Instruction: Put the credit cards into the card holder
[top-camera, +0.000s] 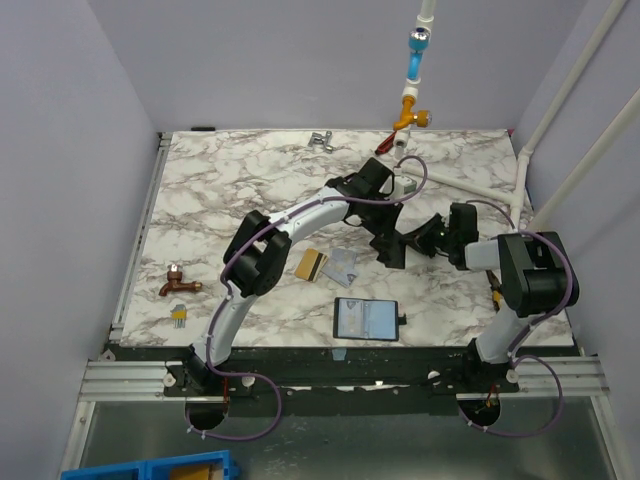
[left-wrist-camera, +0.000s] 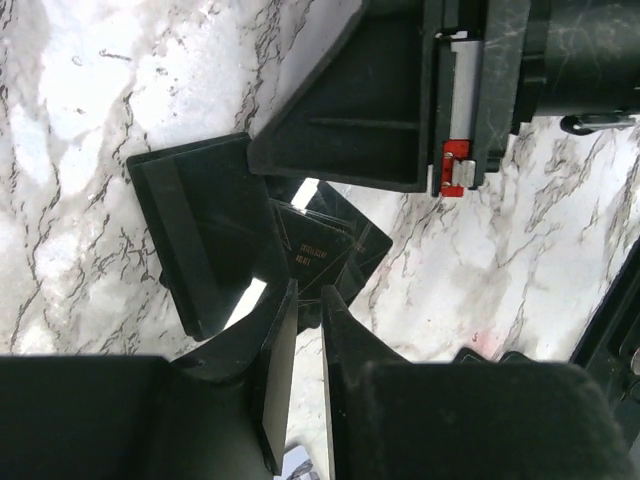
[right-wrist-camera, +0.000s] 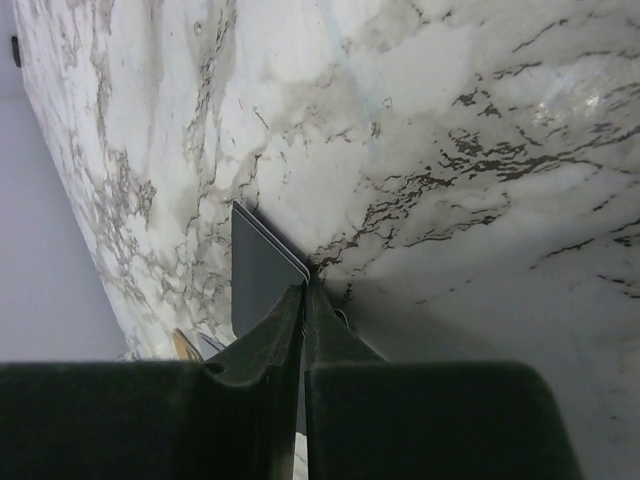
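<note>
Dark flat pieces partly overlap, seen in the left wrist view. My left gripper is shut above them; what is between its fingers cannot be made out. My right gripper is shut low over the marble, its tips against the corner of a dark flat piece; nothing clearly shows between them. In the top view a gold card and a silver card lie left of the dark pieces.
A clipboard-like tray lies at the front of the marble table. A brass tap stands at left, white pipes at back right. The left and back-left table is largely clear.
</note>
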